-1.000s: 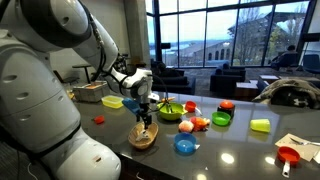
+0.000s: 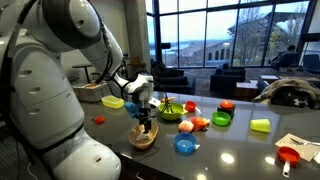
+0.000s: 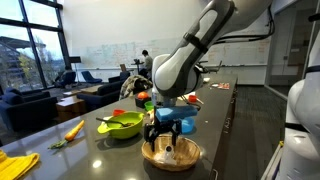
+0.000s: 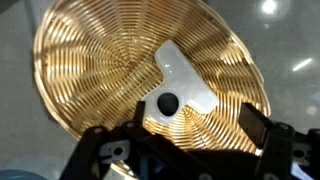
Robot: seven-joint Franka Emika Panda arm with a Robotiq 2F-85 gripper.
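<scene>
A round wicker basket fills much of the wrist view. Inside it lies a white object with a wide end and a black round spot, its exact kind unclear. My gripper is over the basket, its two dark fingers wide apart at the lower part of that view. Nothing is held between them; the white object lies below, part of its lower end close to the gripper body. In exterior view 2 the gripper hangs just above the basket, with the white object showing under it.
A blue bowl stands right of the basket. Behind are a green bowl, several toys and a green dish. A small red toy pan lies far right. A yellow cloth is at one table end.
The arm and gripper have shifted slightly over the basket. The basket and the other things on the table look unmoved.
</scene>
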